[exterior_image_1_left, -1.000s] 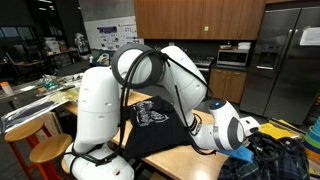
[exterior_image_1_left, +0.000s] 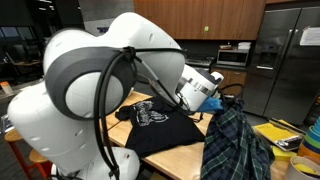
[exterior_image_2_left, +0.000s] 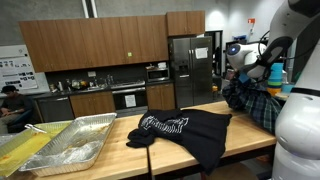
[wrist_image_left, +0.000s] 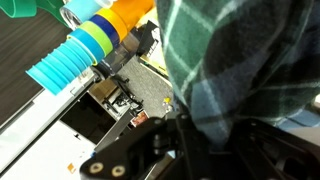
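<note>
A dark green-and-white plaid cloth (exterior_image_1_left: 235, 145) hangs in folds down to the right part of the table. My gripper is shut on it; in the wrist view the plaid fabric (wrist_image_left: 215, 65) runs up from between the fingers and fills the upper right. In the second exterior view, the bunched plaid cloth (exterior_image_2_left: 255, 100) hangs under the arm at the table's far right. A black garment with white print (exterior_image_1_left: 155, 125) lies spread on the table (exterior_image_1_left: 180, 160), to the left of the plaid cloth.
Stacked coloured cups (wrist_image_left: 85, 45) and a yellow container (exterior_image_1_left: 302, 168) stand close to the plaid cloth at the right. A metal tray (exterior_image_2_left: 75, 140) sits on the left. Bare wood shows along the table's front.
The arm has risen and swung left, towards the exterior camera, drawing the plaid cloth up off the right side of the table. The black garment looks unmoved.
</note>
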